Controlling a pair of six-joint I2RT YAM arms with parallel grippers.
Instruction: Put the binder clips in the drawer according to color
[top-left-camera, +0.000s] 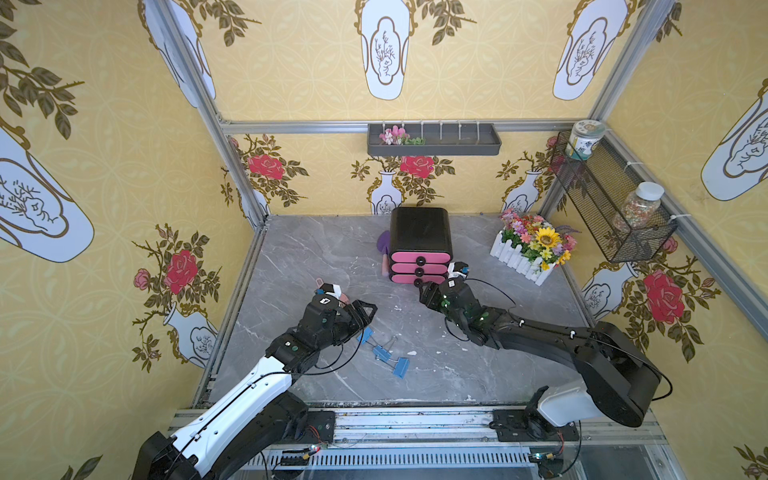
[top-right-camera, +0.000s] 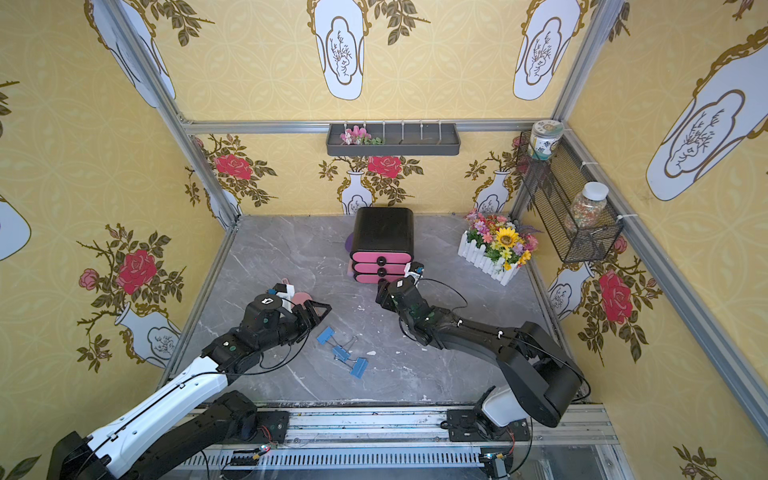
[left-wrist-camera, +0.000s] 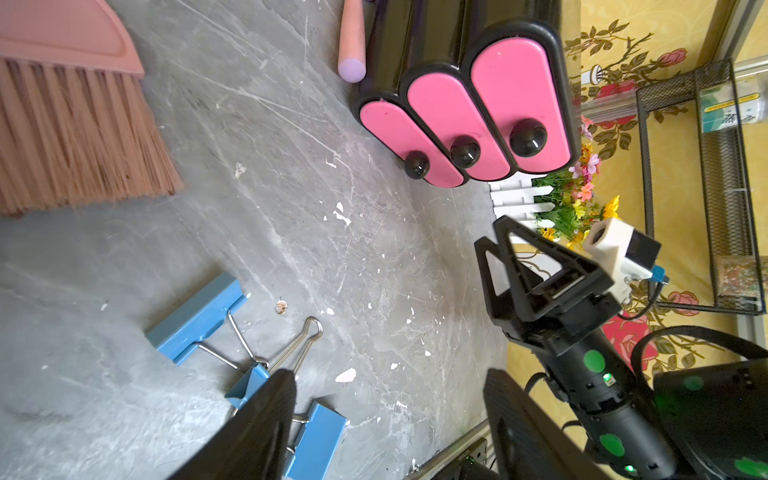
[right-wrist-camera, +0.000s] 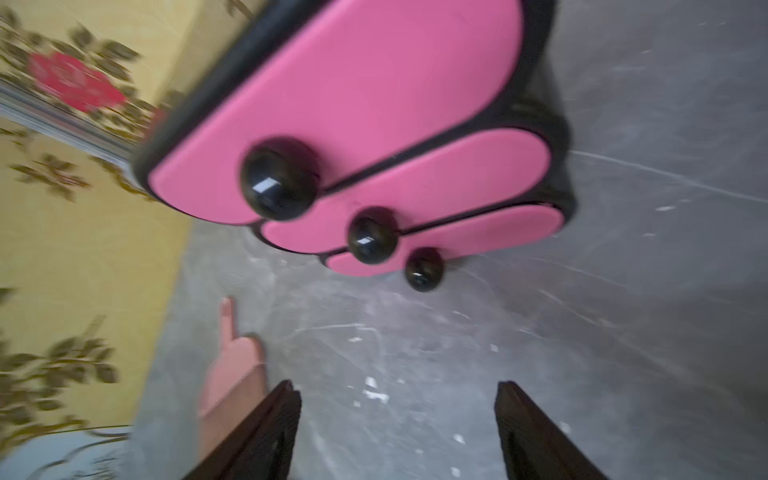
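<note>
Three blue binder clips lie on the grey table: one clip (left-wrist-camera: 198, 318), a middle clip (left-wrist-camera: 249, 385) partly behind a finger, and a third clip (left-wrist-camera: 317, 441). Their wire handles almost touch. Left of them in the top views, my left gripper (top-left-camera: 369, 312) hovers above the table with its fingers parted and empty. A black drawer unit (top-left-camera: 421, 232) stands at the back, all three pink drawers closed, each with a black knob (right-wrist-camera: 280, 177). My right gripper (top-left-camera: 427, 294) is in front of its lower drawers, fingers spread, nothing between them.
A pink brush (left-wrist-camera: 72, 120) lies left of the clips, and a pink handle (left-wrist-camera: 352, 48) rests against the drawer unit. Flowers in a white fence box (top-left-camera: 528, 252) stand back right. Bare table lies between the clips and the drawers.
</note>
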